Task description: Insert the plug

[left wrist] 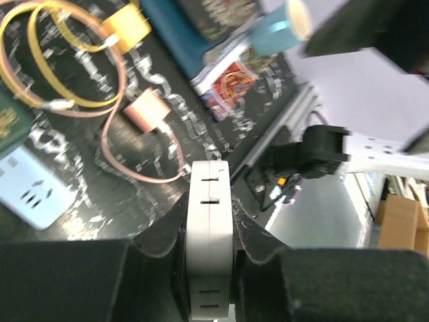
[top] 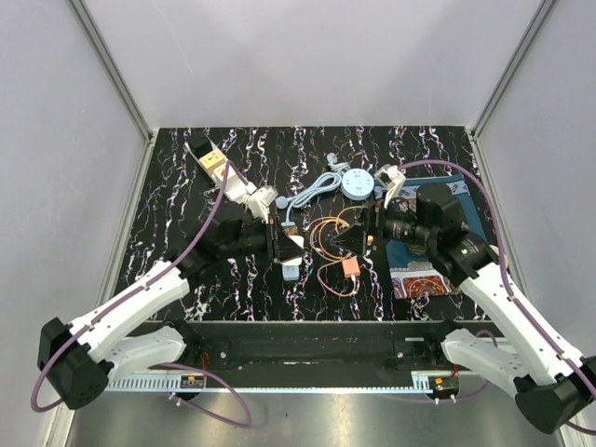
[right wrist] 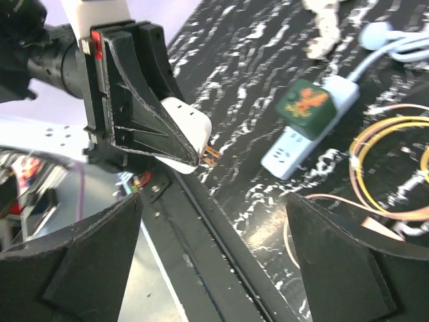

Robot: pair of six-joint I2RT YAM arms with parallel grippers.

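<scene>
My left gripper (top: pixel 279 244) is shut on a white plug (right wrist: pixel 186 126), whose metal prongs stick out toward the right in the right wrist view; it fills the lower middle of the left wrist view (left wrist: pixel 209 235). Below it lies a light-blue power strip (right wrist: pixel 288 151) with a green item (right wrist: pixel 305 107) on it, beside the plug in the top view. My right gripper (top: pixel 358 233) stands open, with nothing between its fingers, to the right of the left one.
Coiled orange and yellow cables (left wrist: pixel 80 94) and a small pink block (left wrist: pixel 147 109) lie right of the strip. A white round outlet (top: pixel 357 183) sits behind; a blue mat (top: pixel 410 279) is at the right. A pale strip (top: pixel 233 186) lies back left.
</scene>
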